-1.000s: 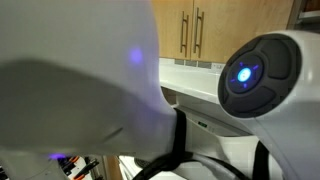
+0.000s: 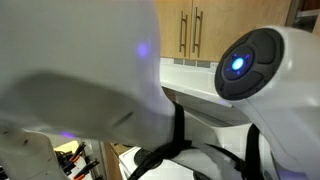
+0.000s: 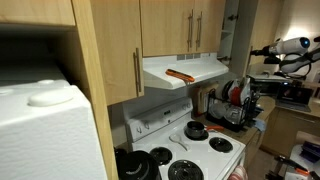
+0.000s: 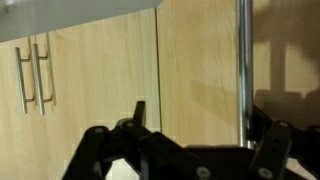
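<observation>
In the wrist view, a vertical metal bar handle [image 4: 245, 70] runs down the light wooden cabinet door [image 4: 195, 60]. My black gripper is at the bottom of that view, its fingers [image 4: 138, 115] spread wide. The bar's lower part reaches down between them, close to the right finger; whether they touch, I cannot tell. The fingers stand open and grip nothing. Large white arm links [image 2: 80, 90] fill much of the first exterior view and hide the gripper there. In the second exterior view I cannot make out my gripper.
Two more bar handles [image 4: 38, 75] show on neighbouring doors at the left. Below the cabinets in the second exterior view are a white hood shelf [image 3: 205, 72] holding an orange item [image 3: 180, 75], and a white stove [image 3: 205, 158] with one small pot. A fridge-like white box [image 3: 55, 135] stands at left.
The arm has shifted: its joint with the blue light now sits slightly higher and further left in the first exterior view, and the big white link covers less of the lower left.
</observation>
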